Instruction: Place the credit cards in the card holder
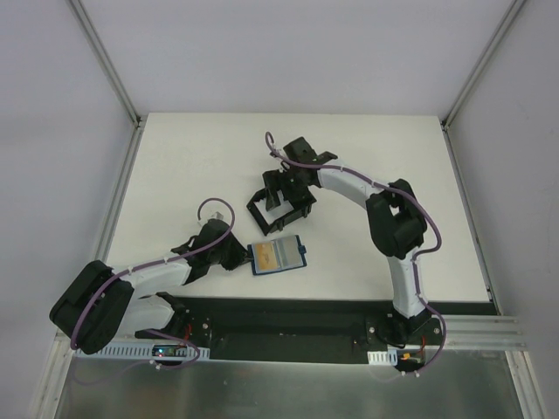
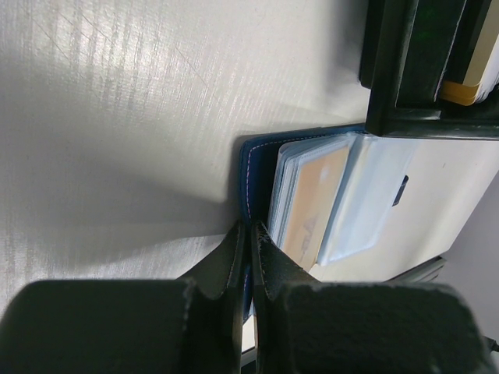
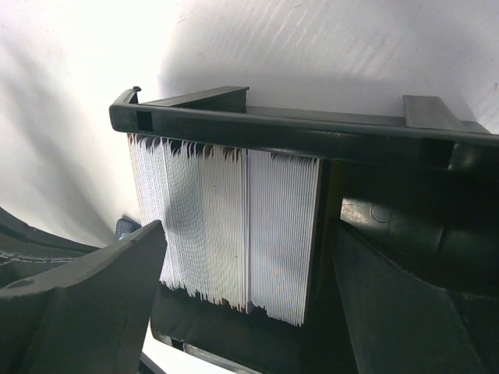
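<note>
The open card holder lies flat near the front of the table, with a blue cover, clear sleeves and an orange-tan card on its left side. At its left edge my left gripper is shut, the thin blue rim running between the fingertips. Behind the holder stands a black box with a packed row of white-edged cards. My right gripper is open over the box, one finger left of the card row and the other to its right. No card is clamped between them.
To the right of the cards, the box has an empty section. The box stands close behind the card holder. Bare white table spreads at the back left and on the right.
</note>
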